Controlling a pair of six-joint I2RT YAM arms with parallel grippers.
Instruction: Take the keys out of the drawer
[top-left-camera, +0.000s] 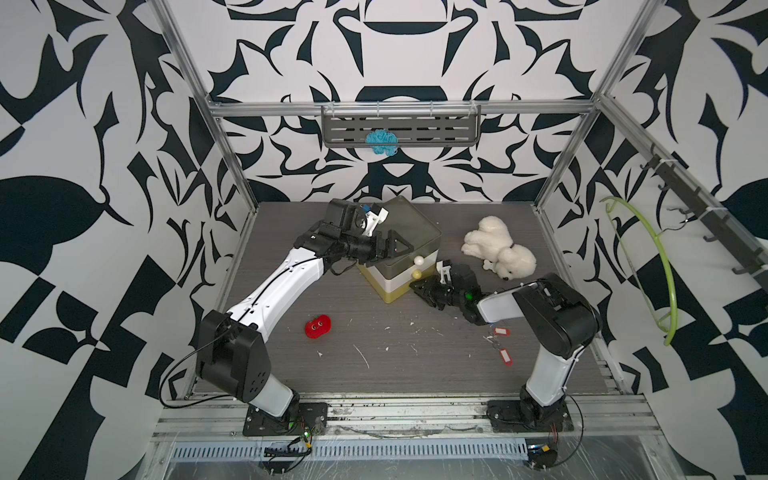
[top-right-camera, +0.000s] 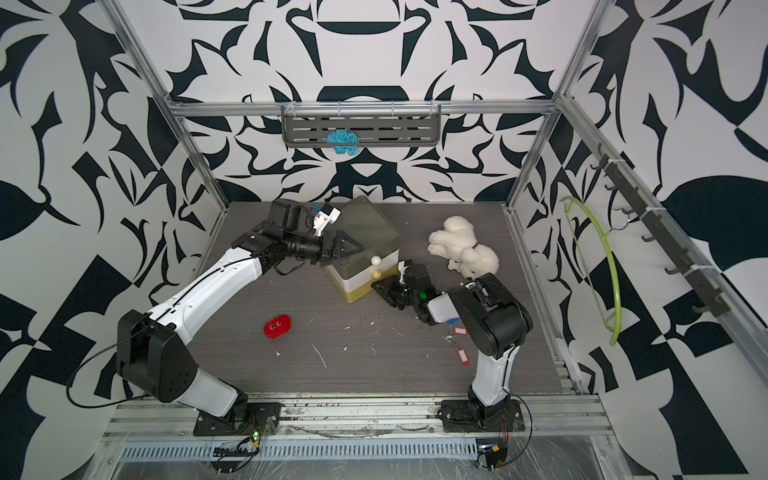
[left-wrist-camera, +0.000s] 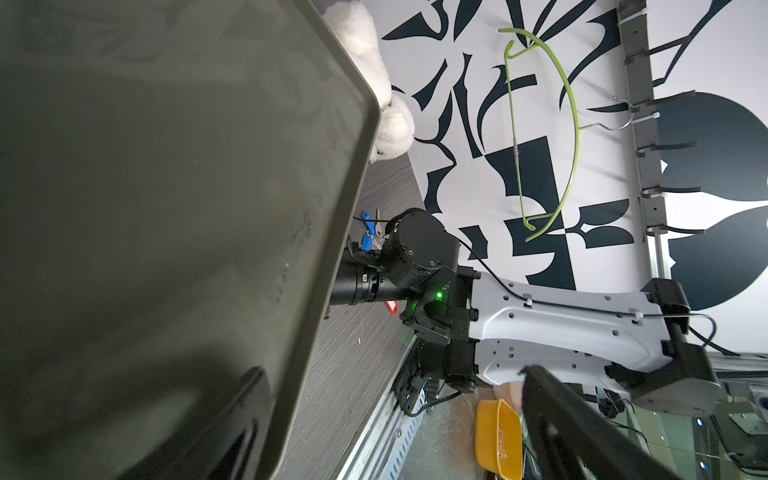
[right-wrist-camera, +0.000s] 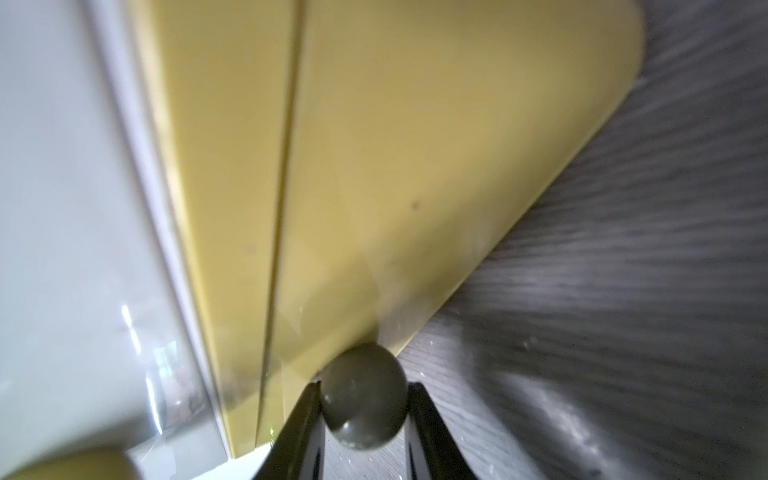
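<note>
A small drawer unit with a grey-brown top (top-left-camera: 404, 220) stands at the table's middle, a white drawer (right-wrist-camera: 72, 208) above a yellow drawer (right-wrist-camera: 448, 112). My right gripper (top-left-camera: 417, 287) is shut on the yellow drawer's round knob (right-wrist-camera: 364, 396), low by the table; the fingers (right-wrist-camera: 432, 436) press it from both sides. No gap shows at the drawer front, and its inside is hidden. Over the unit's top my left gripper (top-left-camera: 402, 243) stands open and empty, its fingers (left-wrist-camera: 240, 432) wide apart. Keys with red tags (top-left-camera: 505, 357) and a blue-headed key (left-wrist-camera: 368, 230) lie near the right arm.
White plush toys (top-left-camera: 500, 248) lie right of the unit. A red toy (top-left-camera: 317, 326) sits at front left. A blue puff (top-left-camera: 381, 142) hangs by the back rack, and a green hanger (top-left-camera: 668, 272) on the right wall. Table space in front of the unit is mostly clear.
</note>
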